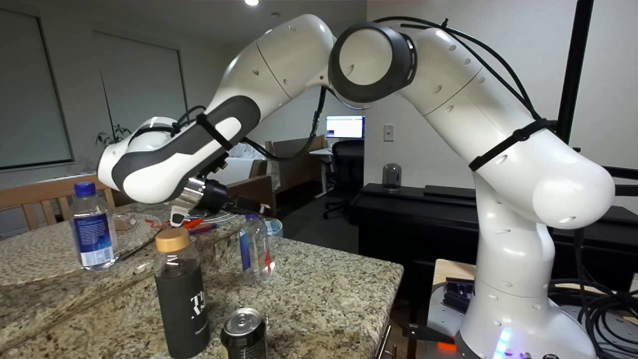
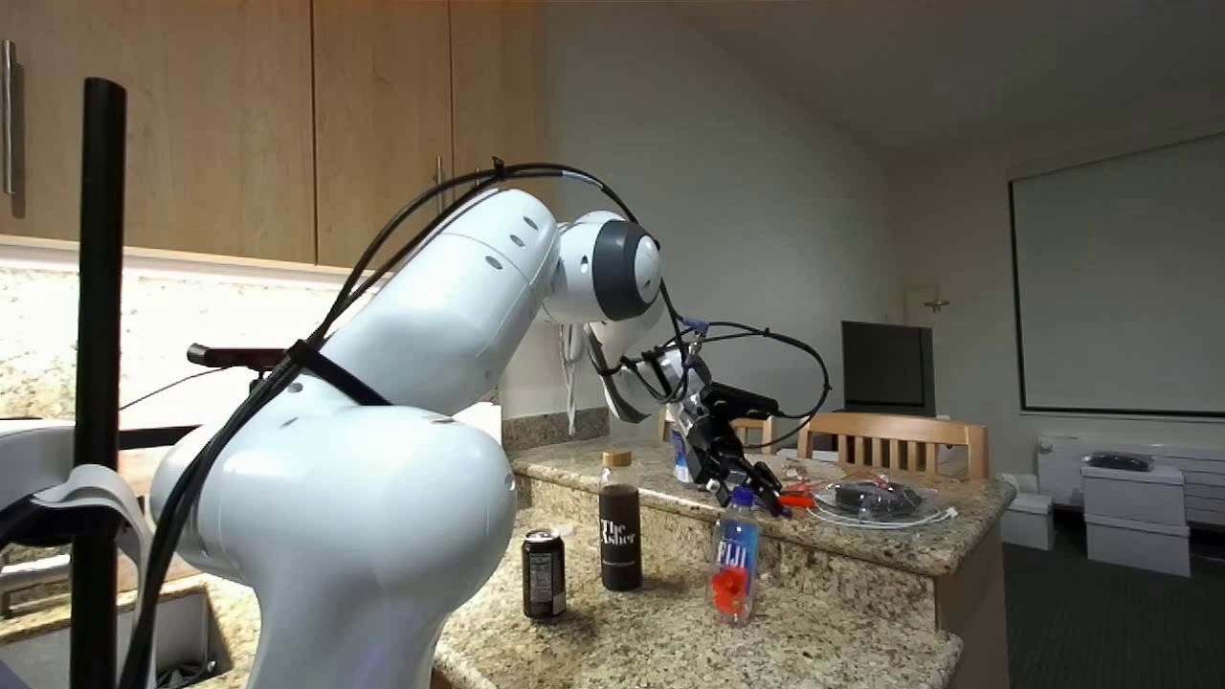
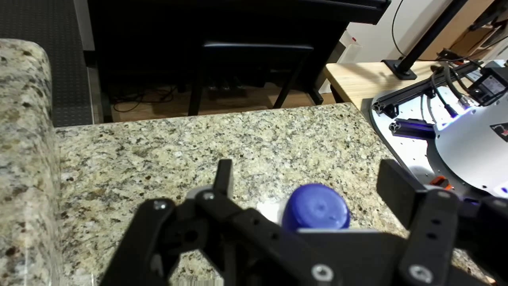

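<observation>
A clear water bottle with a blue cap [image 1: 255,248] is at the counter's raised step, leaning slightly; its FIJI label [image 2: 732,545] faces exterior view 2. My gripper [image 2: 752,492] is at the height of its cap. Seen from the wrist, the blue cap [image 3: 318,207] lies between my gripper's spread fingers [image 3: 222,178], with gaps on both sides. My gripper stands open there. Most of the bottle's body is hidden below the gripper in the wrist view.
A dark bottle with a wooden lid [image 1: 181,299] and a black can [image 2: 543,574] stand on the lower counter [image 1: 335,281]. Another blue-capped bottle [image 1: 92,230] is on the raised ledge. Cables and a bagged item [image 2: 879,501] lie there too. Counter toward the robot base is clear.
</observation>
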